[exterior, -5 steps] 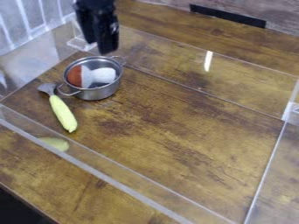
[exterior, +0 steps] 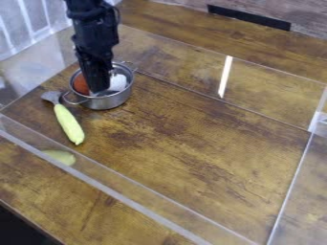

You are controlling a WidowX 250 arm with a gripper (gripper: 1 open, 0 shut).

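A dark robot arm reaches down from the top left, its gripper [exterior: 99, 75] low over a steel pot [exterior: 109, 100]. In the pot are an orange-red object [exterior: 80, 82] and a white object [exterior: 120, 81], both partly hidden by the gripper. The fingertips look close together at the pot's contents; whether they touch or hold anything cannot be told. A utensil with a yellow corn-like handle and a small grey head [exterior: 68, 122] lies below-left of the pot.
The wooden table [exterior: 205, 144] is clear to the right and front. Transparent panels edge the work area. A thin white strip [exterior: 225, 75] stands out at the right back.
The gripper has come down from above and behind the pot into or just over it, now covering part of its contents. The pot and yellow object look unmoved.
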